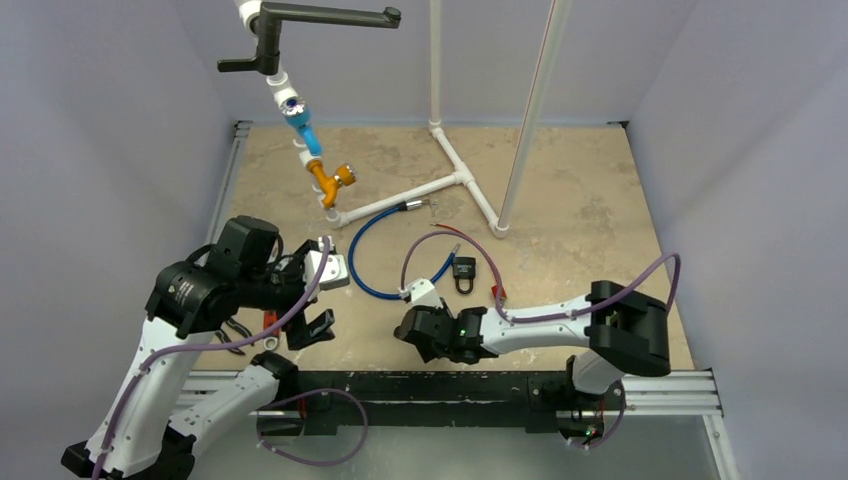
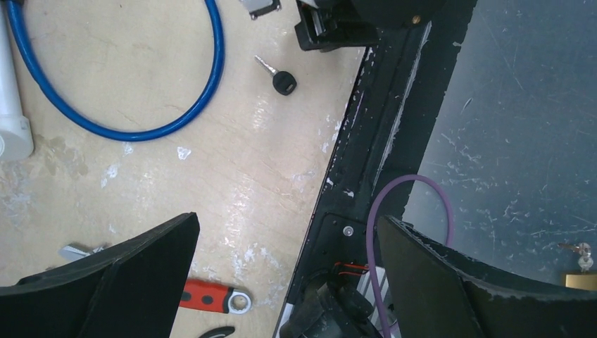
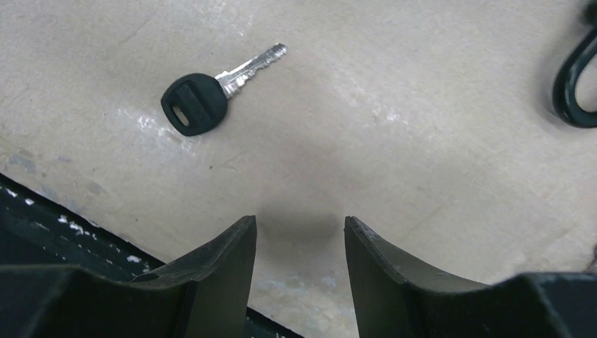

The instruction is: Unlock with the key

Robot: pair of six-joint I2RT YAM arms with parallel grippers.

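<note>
The key with black head [image 3: 195, 105] lies flat on the board, beyond and left of my right gripper in the right wrist view. Bare board fills the narrow gap between that gripper's fingers; the key is outside them. From the left wrist view, the same key [image 2: 284, 82] rests just left of the right gripper's dark parts. My left gripper stands wide open, well away from the key and empty. A black padlock [image 1: 464, 268] lies farther back on the board; its shackle [image 3: 567, 91] edges into the right wrist view.
The blue hose [image 1: 355, 262] curves behind both grippers. A red-handled wrench [image 2: 205, 296] lies near the left gripper. White pipes [image 1: 405, 192] stand at the back. A brass padlock with keys [image 2: 581, 280] shows on the grey area. Bare board surrounds the key.
</note>
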